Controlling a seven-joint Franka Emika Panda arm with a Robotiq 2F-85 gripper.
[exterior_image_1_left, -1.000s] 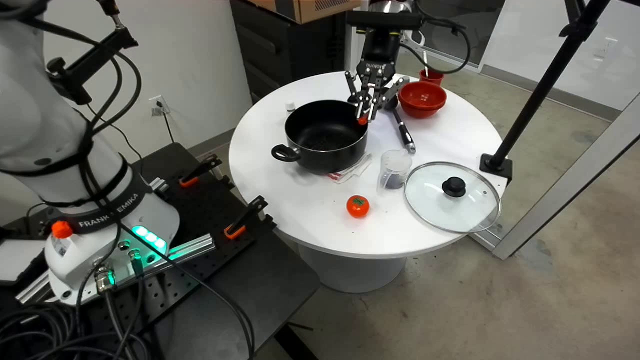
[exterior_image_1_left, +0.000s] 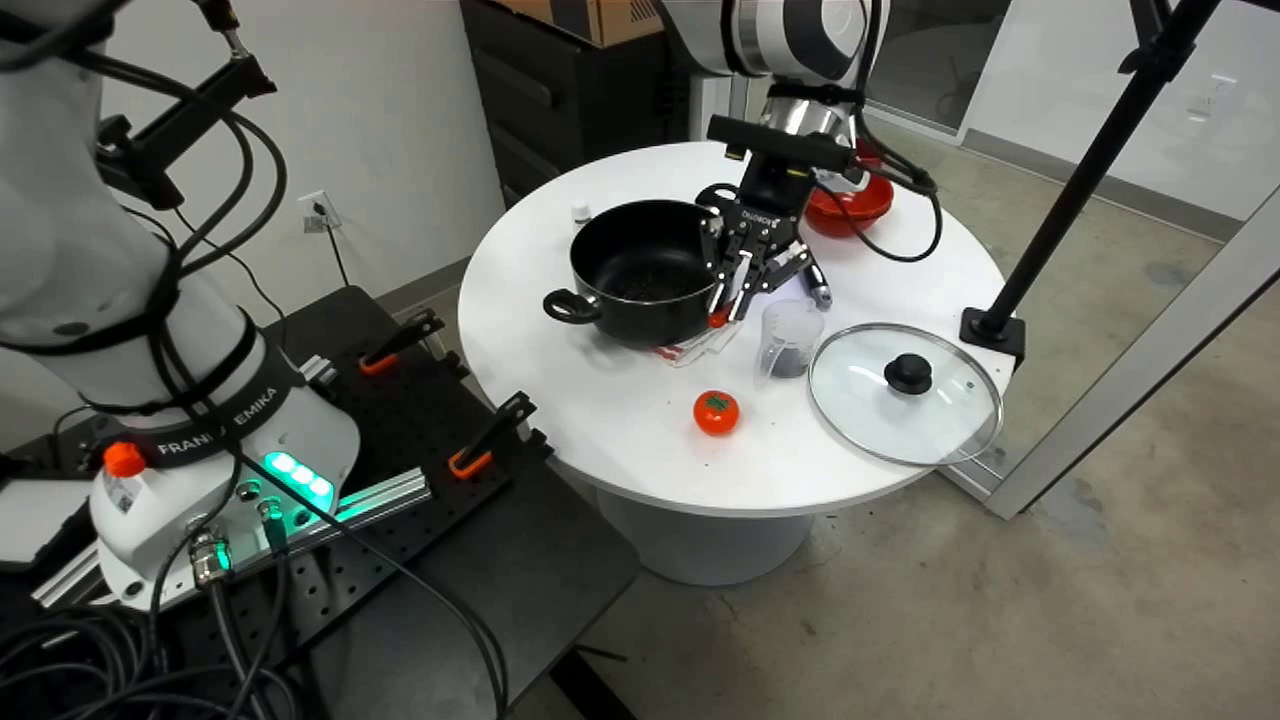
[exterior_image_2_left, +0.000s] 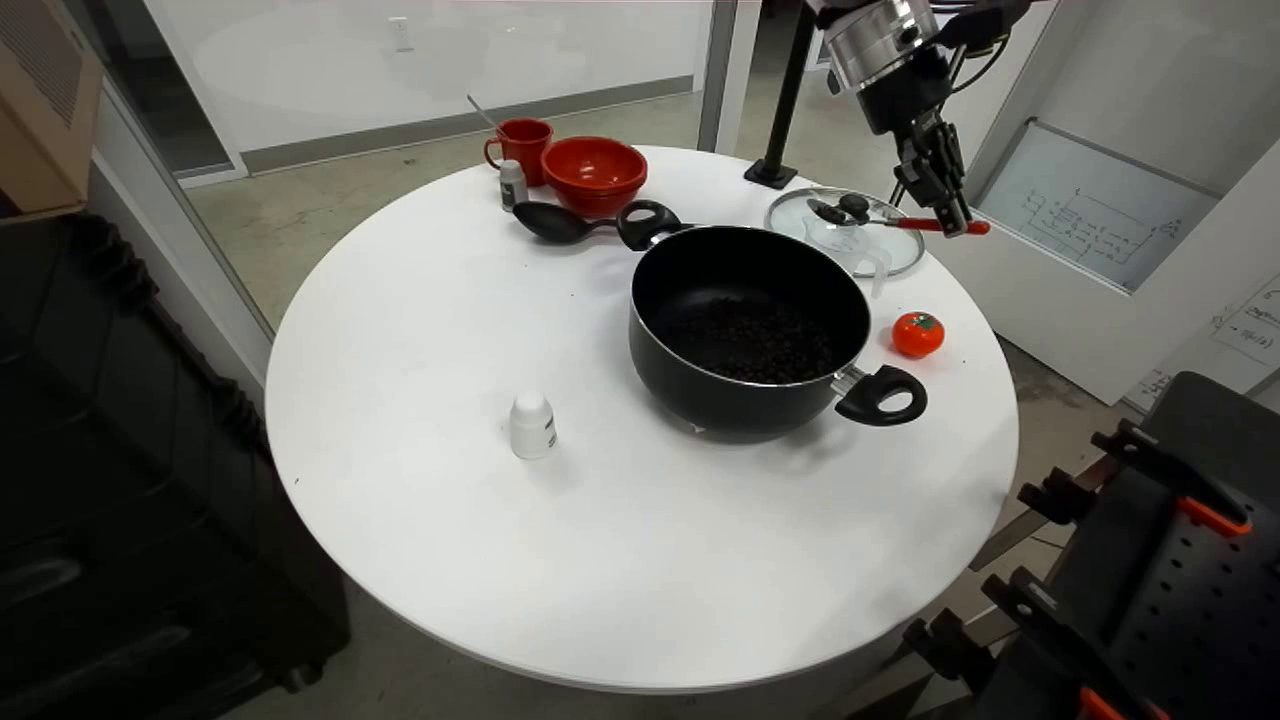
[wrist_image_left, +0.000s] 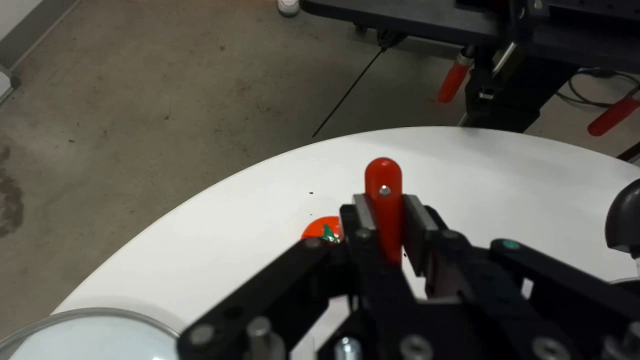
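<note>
My gripper is shut on the red handle (wrist_image_left: 384, 180) of a utensil, whose rounded end sticks out past the fingers in the wrist view. From the second exterior view, the handle (exterior_image_2_left: 976, 227) lies roughly level and runs left through the gripper (exterior_image_2_left: 954, 223) toward a dark end near the lid's knob; its exact shape cannot be told. In the first exterior view the gripper (exterior_image_1_left: 728, 306) hangs by the right side of a black pot (exterior_image_1_left: 648, 318), with the handle's red tip (exterior_image_1_left: 717, 319) below the fingers. Dark small pieces (exterior_image_2_left: 750, 342) cover the pot's floor.
A tomato (exterior_image_1_left: 716, 413), a clear measuring cup (exterior_image_1_left: 788, 340) with dark contents and a glass lid (exterior_image_1_left: 864, 408) stand toward the front right. Red bowls (exterior_image_2_left: 594, 166), a red mug (exterior_image_2_left: 524, 144) and a black ladle (exterior_image_2_left: 552, 222) sit farther back. A white shaker (exterior_image_2_left: 531, 426) has free table around it.
The gripper, holding the red handle, has moved toward the table's front, from beside the pot's back right to its front right. The pot, tomato, cup and lid have stayed put.
</note>
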